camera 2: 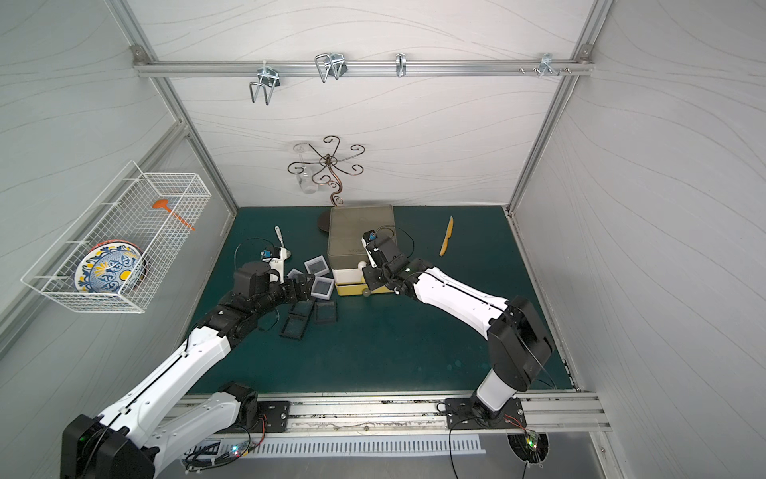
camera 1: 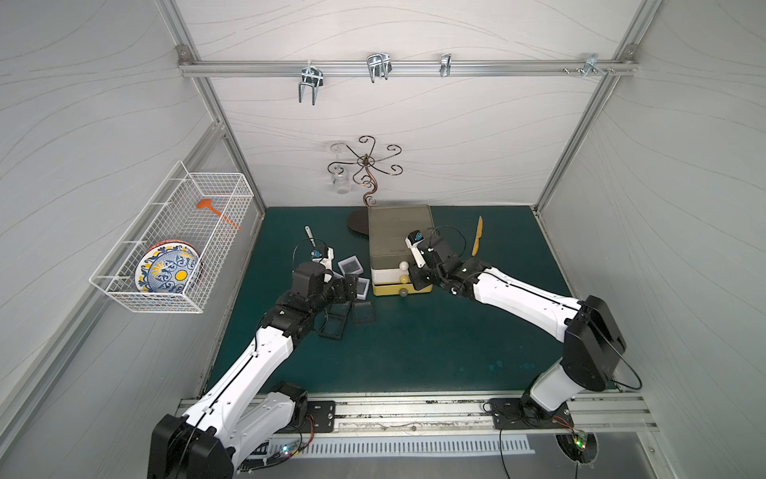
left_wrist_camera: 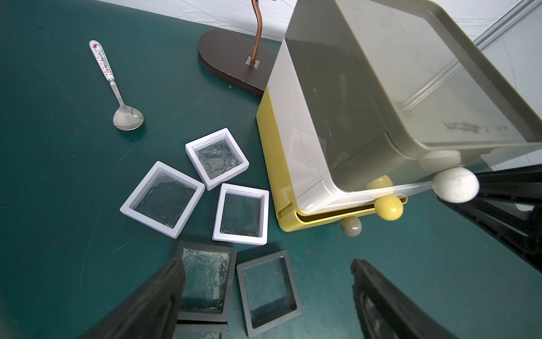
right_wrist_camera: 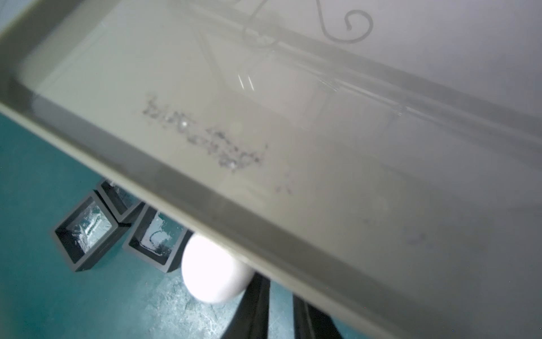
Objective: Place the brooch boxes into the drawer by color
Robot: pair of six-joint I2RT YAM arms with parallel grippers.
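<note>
White-framed brooch boxes (left_wrist_camera: 166,199) lie flat left of the drawer cabinet (left_wrist_camera: 274,152), and dark grey ones (left_wrist_camera: 270,292) lie nearer the front. My left gripper hovers over them with its fingers wide apart and nothing between. The cabinet is grey on top, white in the middle and yellow below, with a white knob (left_wrist_camera: 456,184), a yellow knob (left_wrist_camera: 389,207) and a grey knob (left_wrist_camera: 350,226) on its front. My right gripper is partly open at the white knob. Its fingers (right_wrist_camera: 255,310) stand beside the knob, with a narrow gap between them.
A spoon (left_wrist_camera: 127,118) lies behind the boxes, and a scrolled stand (camera 1: 365,162) rises behind the cabinet. A yellow knife (camera 1: 478,236) lies right of the cabinet. A wire basket (camera 1: 191,299) hangs at left. The front of the table is clear.
</note>
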